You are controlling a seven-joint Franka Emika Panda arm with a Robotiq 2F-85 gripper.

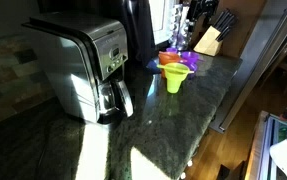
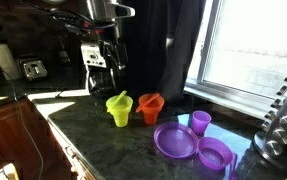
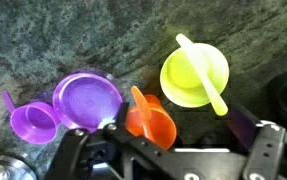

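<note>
My open gripper hangs above the counter, its dark fingers spread wide at the bottom of the wrist view. Below and between them sits an orange cup [image 3: 161, 127] with an orange utensil standing in it. Farther out is a yellow-green cup [image 3: 186, 88] with a pale yellow utensil [image 3: 202, 72] lying across its mouth. Both cups stand upright, the yellow-green one [image 2: 119, 115] left of the orange one [image 2: 150, 112] in exterior view 2. Nothing shows held in the fingers.
A purple plate [image 2: 173, 140], a purple bowl [image 2: 215, 153] and a purple cup [image 2: 200, 121] stand right of the cups. The coffee maker [image 1: 88, 65] and the knife block [image 1: 209, 41] are also on the counter. Bare counter [image 1: 163, 130] lies in front of the cups.
</note>
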